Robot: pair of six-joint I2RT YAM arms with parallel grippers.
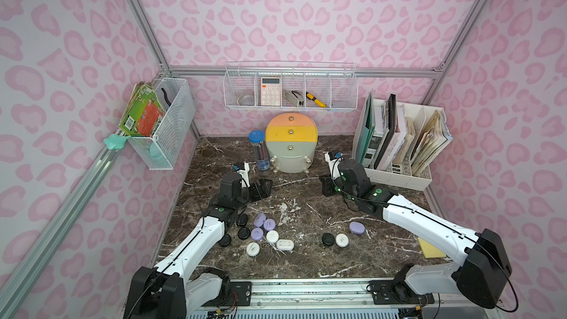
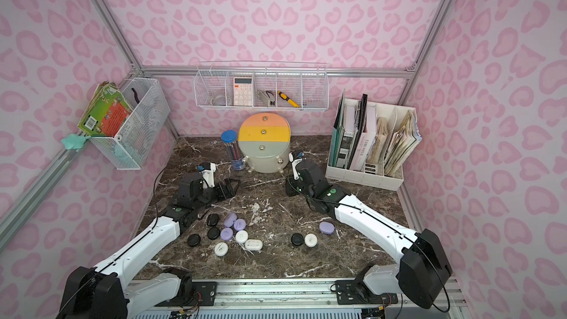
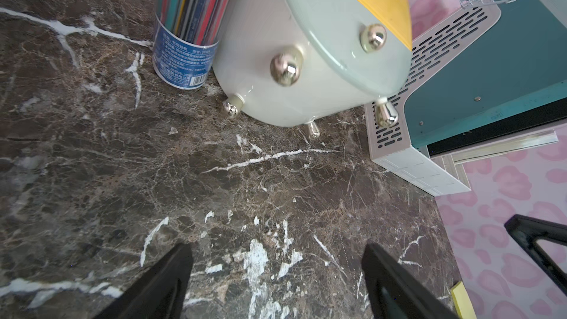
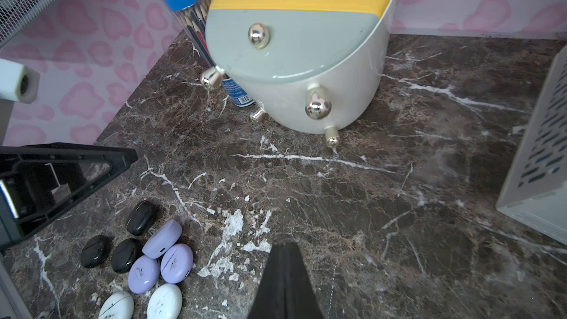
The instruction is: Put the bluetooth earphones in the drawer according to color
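The rounded drawer unit (image 1: 291, 137) stands at the back of the table, with orange, yellow and grey-green drawer fronts facing up, each with a metal knob. In both wrist views it leans backward, its knobbed feet (image 4: 317, 106) showing. My left gripper is open and empty, in front and left of the unit. My right gripper is shut, nothing visible between its fingers, in front and right of it. Black earphone cases (image 4: 141, 218), purple cases (image 4: 177, 263) and white cases (image 4: 164, 301) cluster at front left. A black (image 1: 327, 239), a white (image 1: 342, 240) and a purple case (image 1: 356, 228) lie front right.
A blue-lidded pencil jar (image 1: 258, 149) stands against the unit's left side. A white file rack (image 1: 398, 180) fills the back right. A wire basket (image 1: 290, 104) hangs above the unit. The table's middle is clear.
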